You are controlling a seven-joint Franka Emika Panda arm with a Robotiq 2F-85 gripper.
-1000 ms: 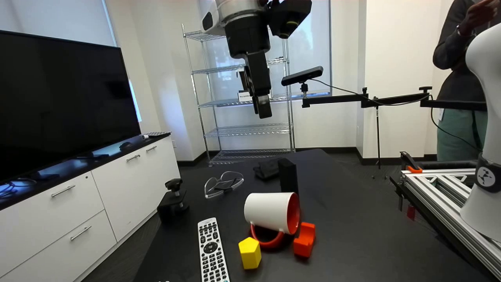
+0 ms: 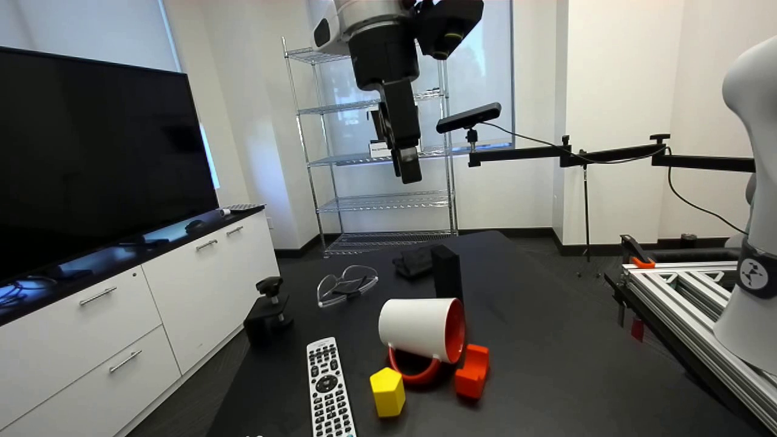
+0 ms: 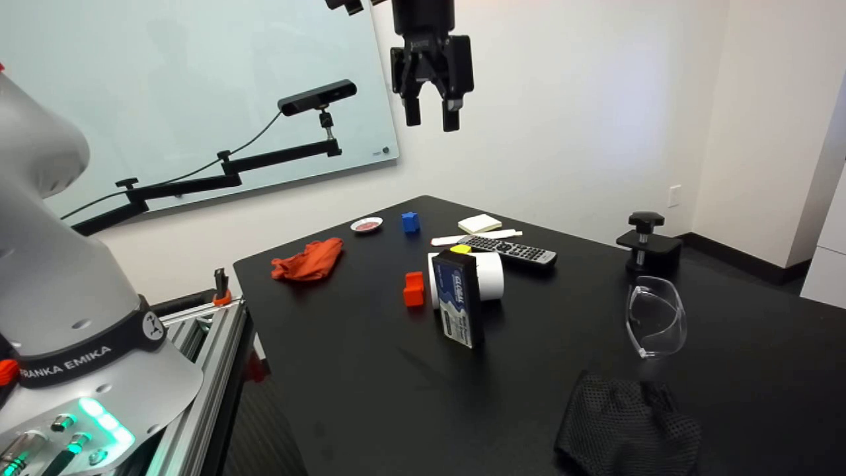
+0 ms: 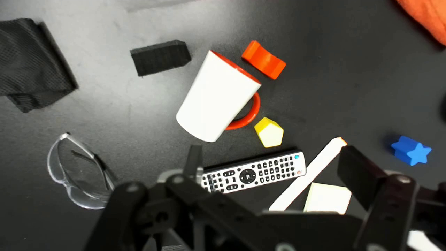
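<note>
High over the black table, my gripper [image 3: 432,119] hangs open, with nothing between its fingertips. In the wrist view its two fingers [image 4: 193,161] stand wide apart. A white mug [image 4: 217,98] with a red inside lies on its side, its red handle against the table. Close to its mouth is an orange-red block [image 4: 263,60]. A yellow pentagonal block [image 4: 269,132] sits by the handle. The grey remote [image 4: 255,172] lies past the yellow block. Near the mug stands an upright black box [image 3: 457,297] with a blue and white label.
Clear glasses [image 3: 656,317], a black mesh cloth [image 3: 626,428] and a black clamp [image 3: 650,246] occupy one side. An orange cloth [image 3: 309,260], a small dish [image 3: 366,225], a blue star block [image 3: 410,222], a white strip [image 4: 309,173] and a pale pad [image 4: 328,198] lie elsewhere.
The person standing behind the robot base at the right is gone from exterior view 1. My arm and the table objects look unmoved.
</note>
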